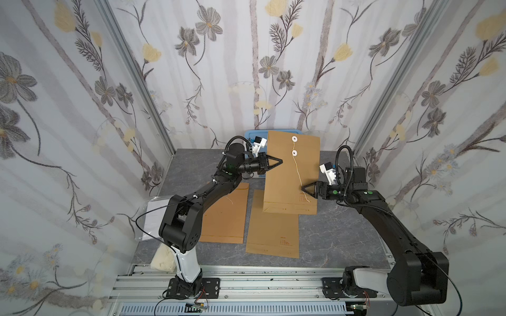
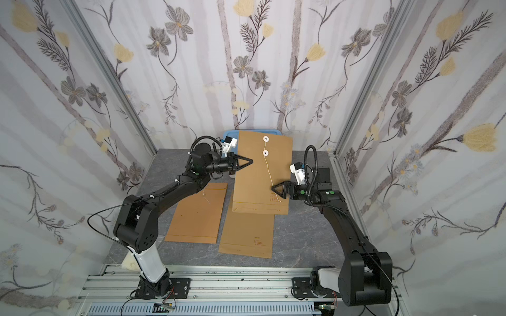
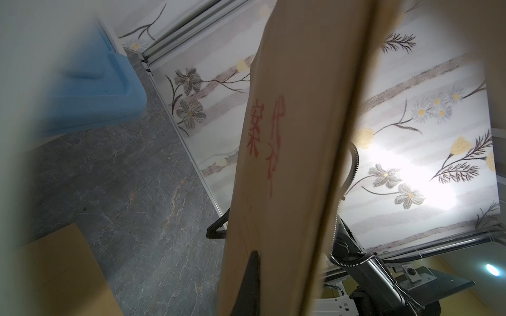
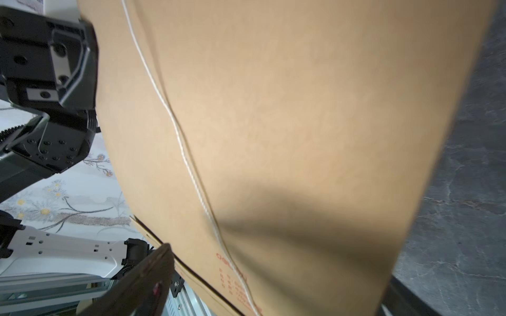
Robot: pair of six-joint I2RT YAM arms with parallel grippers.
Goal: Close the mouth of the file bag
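Observation:
A brown paper file bag hangs in the air with its front to the cameras. My left gripper is shut on its left edge; in the left wrist view the bag appears nearly edge-on. Two white round buttons sit near its top, the upper button above the lower button. From the lower one a thin white string trails down the front. My right gripper is open before the bag's lower right. In the right wrist view the string runs down between its spread fingers.
Two flat brown file bags lie on the grey table, the left bag and the middle bag. Behind the held bag is a blue bin. Clear table shows at the right front.

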